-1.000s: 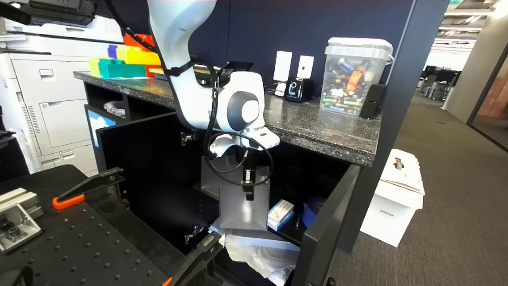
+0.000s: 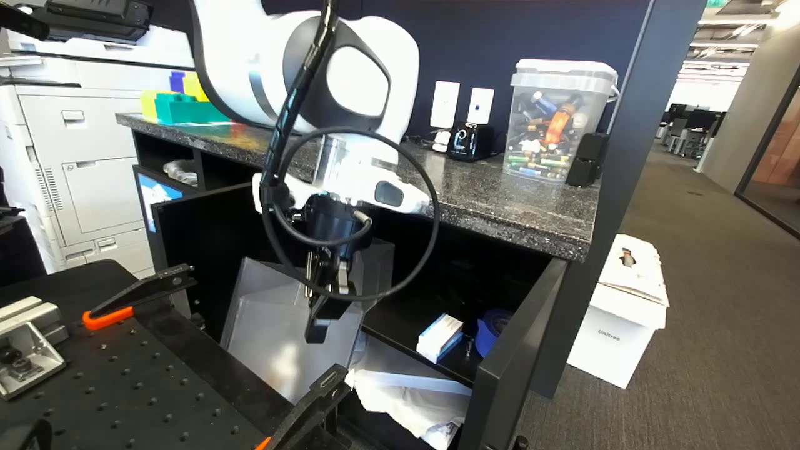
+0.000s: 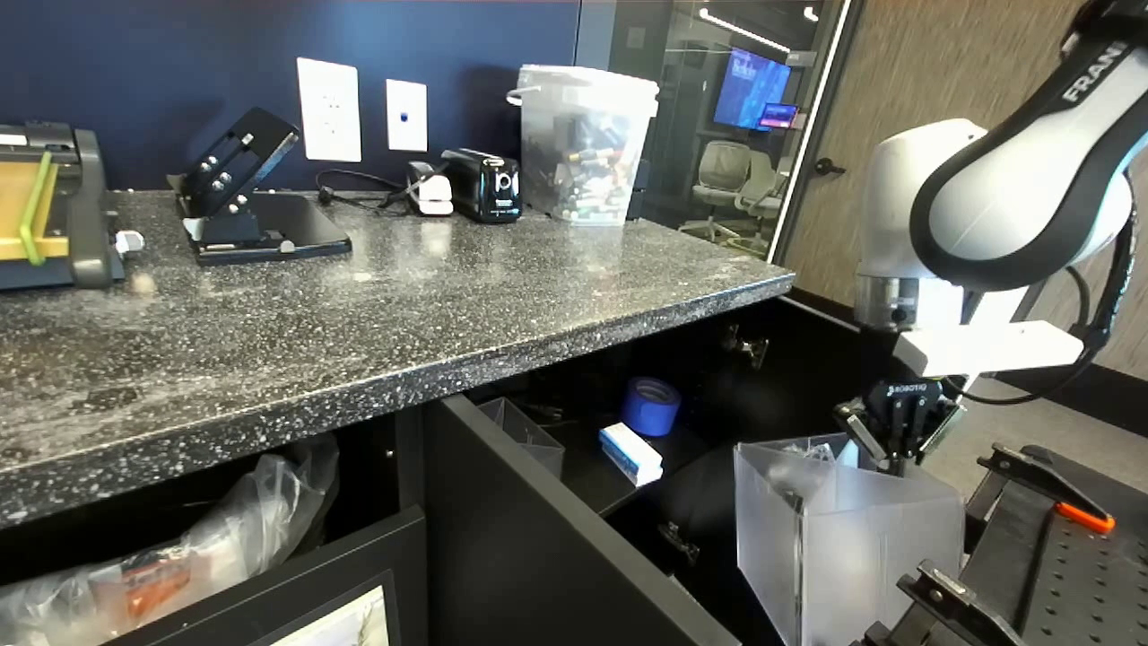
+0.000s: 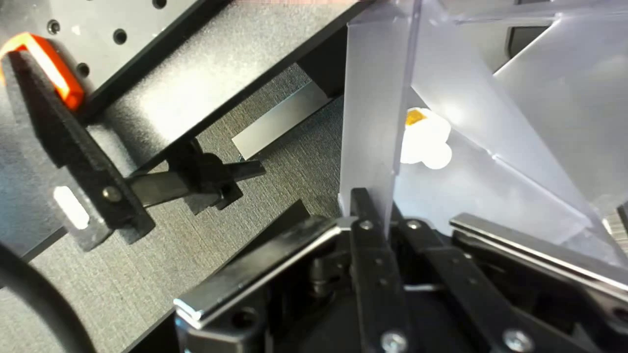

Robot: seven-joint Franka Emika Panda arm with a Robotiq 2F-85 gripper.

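Note:
A translucent grey plastic bin [image 3: 861, 544] hangs tilted in front of the open cabinet, close to the black perforated cart. My gripper is shut on the bin's wall near its rim, one finger on each side, as the wrist view shows. In exterior view 1 the same bin [image 2: 281, 337] spans the gap between cabinet and cart, with the gripper [image 2: 319, 330] above its upper part. Inside the bin, a white item with an orange patch [image 4: 425, 138] is visible in the wrist view. The bin's lower end is partly hidden by the cart in exterior view 1.
Open cabinet doors [image 2: 517, 352] flank the space. A blue-and-white box [image 3: 631, 453], blue tape roll [image 3: 650, 405] and another grey bin [image 3: 522, 431] are in the cabinet. White plastic sheeting [image 2: 412, 397] lies low. The cart [image 2: 135, 375] carries clamps [image 4: 70, 153] at its edge.
The arm has come out from the cabinet toward the cart, carrying the grey bin with it. The bin now tilts; before, it hung nearly upright at the cabinet opening.

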